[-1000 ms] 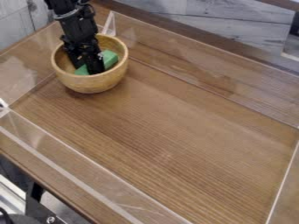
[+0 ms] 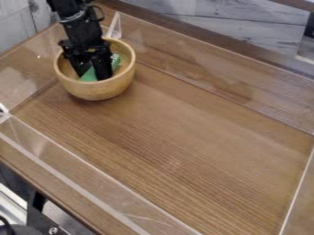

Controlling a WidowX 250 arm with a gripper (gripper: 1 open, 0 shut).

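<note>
A wooden bowl [image 2: 98, 89] stands at the upper left of the table, with a green object [image 2: 116, 61] inside it. My black gripper [image 2: 88, 69] reaches down from the top into the bowl, at the green object, which it partly hides. I cannot make out how far apart the fingers are or whether they hold the object.
The wooden table [image 2: 196, 138] is bare to the right and in front of the bowl. Its left edge runs along the lower left, with dark clutter beyond it.
The gripper has shifted slightly within the bowl; the bowl and green object look nearly the same.
</note>
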